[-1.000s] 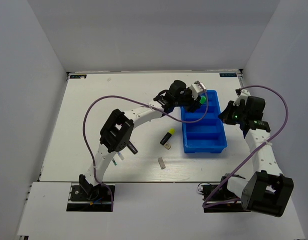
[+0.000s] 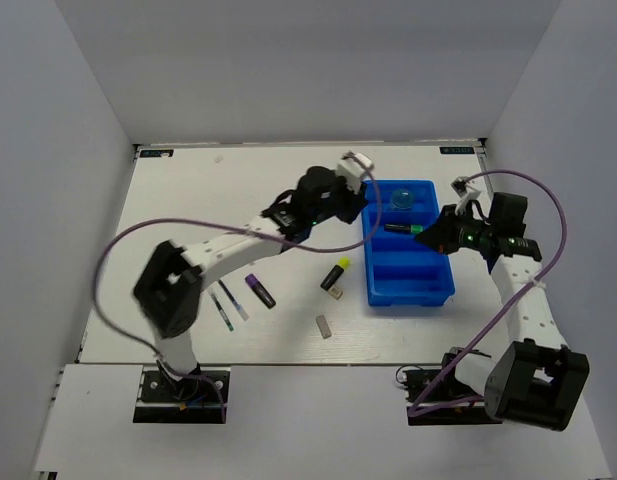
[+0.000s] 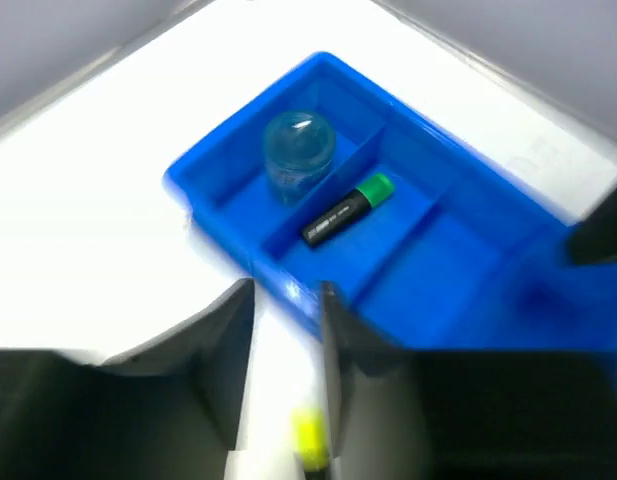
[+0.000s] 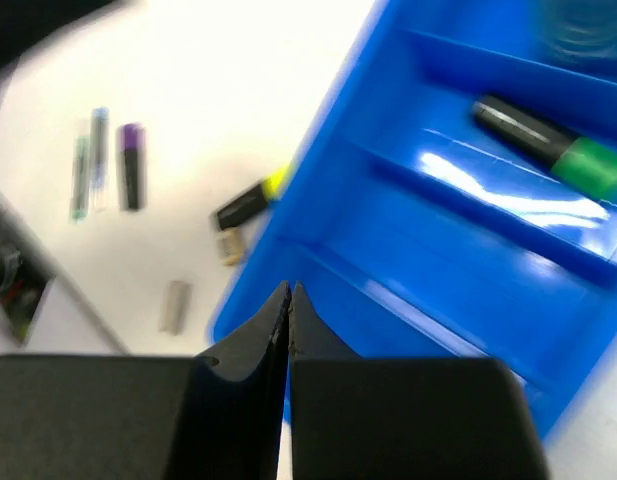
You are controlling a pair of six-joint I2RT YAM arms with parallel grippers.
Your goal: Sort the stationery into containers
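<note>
A green-capped marker (image 3: 343, 215) lies in a compartment of the blue divided container (image 2: 406, 291), beside a clear round cup (image 3: 298, 155). On the table lie a yellow-capped marker (image 2: 335, 275), a purple marker (image 2: 261, 291), two thin pens (image 2: 232, 300), a small tan block (image 2: 335, 292) and a grey eraser (image 2: 323, 326). My left gripper, blurred, is part open above the table left of the container, with nothing visible between its fingers. My right gripper is shut over the container's right part, with nothing showing between its fingers.
White table (image 2: 188, 180) is clear across the back left. Grey walls border it at the back and sides. The two arms are close to each other around the container.
My left gripper has left the container, moving left, uncovering the green marker inside it and the pens on the table. My right gripper has shifted slightly.
</note>
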